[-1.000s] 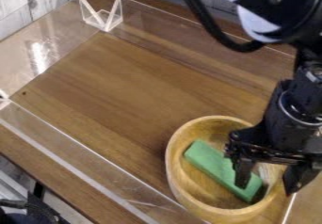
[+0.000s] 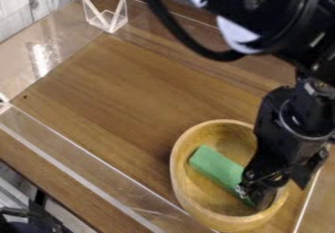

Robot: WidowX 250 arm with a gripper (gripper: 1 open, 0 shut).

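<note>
A green block [image 2: 217, 165] lies in a round wooden bowl [image 2: 197, 197] at the lower right of the camera view. My black gripper [image 2: 271, 186] reaches down into the bowl's right side, over the right end of the block. Its fingers are dark and overlap each other, and they hide that end, so whether they touch the block is unclear.
A wooden surface [image 2: 124, 95] fills the middle and is clear. Transparent plastic edges run along the left and bottom, with a clear bracket [image 2: 106, 13] at the upper left.
My gripper and wrist have rotated and shifted slightly left, over the block's right end. The bowl has moved a little to the left.
</note>
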